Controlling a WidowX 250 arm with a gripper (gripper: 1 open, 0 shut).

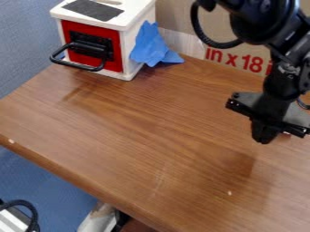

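The black gripper (264,130) hangs low over the right side of the wooden table, its tip pointing down. Whether it is open or shut, and whether anything is between its fingers, is unclear from this side.
A white box (125,24) with a red front and black handle stands at the back left, a blue cloth (151,47) beside it. Cardboard with red print lines the back. The table's middle and front are clear.
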